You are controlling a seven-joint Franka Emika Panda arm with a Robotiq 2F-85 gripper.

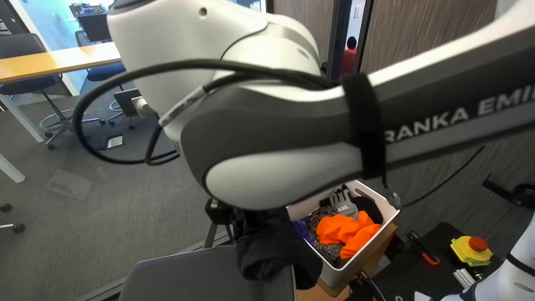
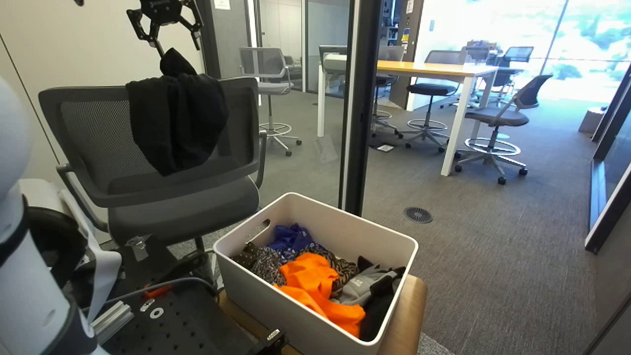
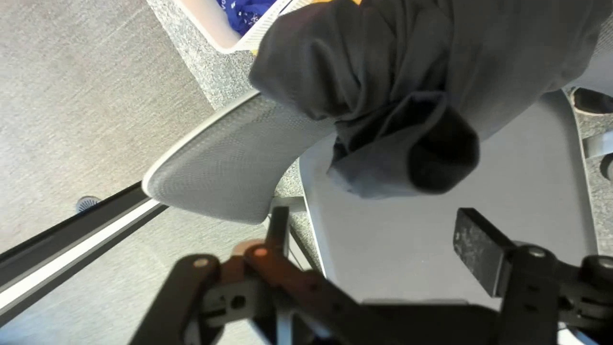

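Observation:
A black cloth is draped over the backrest of the grey office chair, with one end bunched up at the top. My gripper hangs just above that bunched end, its fingers apart. In the wrist view the gripper stands open, and the chair seat shows between its fingers. The cloth lies beyond the fingertips there, with a fold gaping toward the camera. One finger appears close to the cloth's peak in exterior view 2; whether it touches, I cannot tell. The arm hides most of the gripper in exterior view 1.
A white bin holds an orange cloth, a blue cloth, a grey glove and other fabrics. It stands beside the chair. An emergency-stop button sits near the robot base. A dark post rises behind the bin.

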